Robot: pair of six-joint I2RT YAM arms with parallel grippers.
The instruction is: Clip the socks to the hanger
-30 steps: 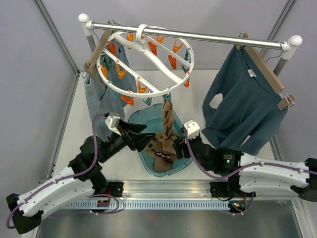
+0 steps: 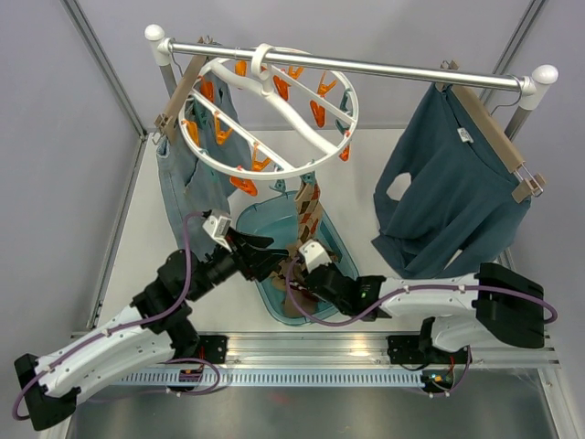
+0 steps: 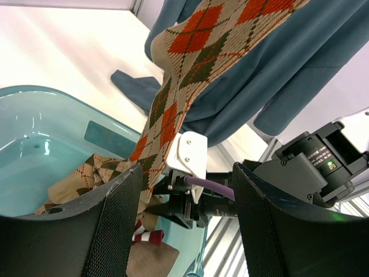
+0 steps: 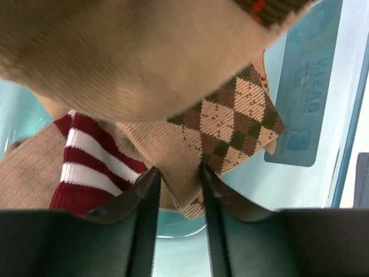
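In the top view an argyle sock [image 2: 309,210] hangs from a teal clip on the front edge of the round white hanger [image 2: 274,171], reaching down to the blue basin [image 2: 251,219]. More socks lie heaped in the basin, among them a checked sock [image 4: 233,115] and a maroon-and-white striped one [image 4: 92,156]. My right gripper is down at this heap, its fingers apart around a fold of the checked sock; firm contact cannot be made out. My left gripper stands open left of the hanging sock, holding nothing.
Orange clips [image 2: 260,160] line the hanger ring, which hangs from a metal rail [image 2: 384,69]. A dark blue long-sleeved top hangs at right and greyish-blue trousers [image 2: 196,174] at left. Both arms are close together over the basin.
My right gripper has moved left and inward over the basin onto the sock heap. My left arm has shifted only slightly. The hanging sock stays on its clip.
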